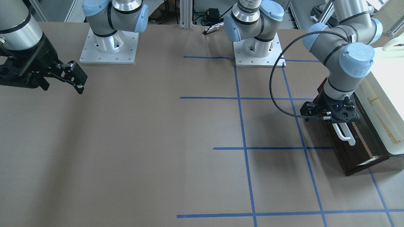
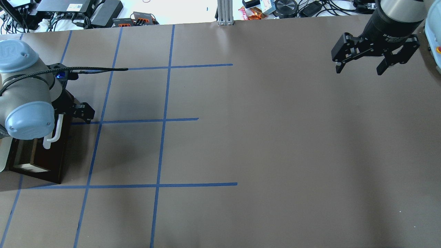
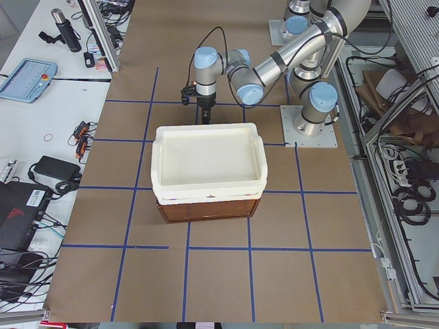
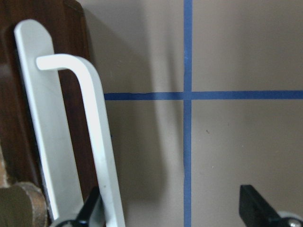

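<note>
A dark wooden box [image 1: 346,159] with a white top [image 3: 209,157] stands at the right of the front view. On its side is a white handle [image 4: 97,123] on a white plate. My gripper is over that side in the front and top views. In the left wrist view its fingers stand wide apart, one behind the handle's lower end, the other over bare floor. The gripper is open. The handle's near end is outside that view.
A second dark gripper [image 2: 372,62] hangs at the right of the top view. Other arm bases stand at the back. The taped floor [image 1: 197,151] between is clear.
</note>
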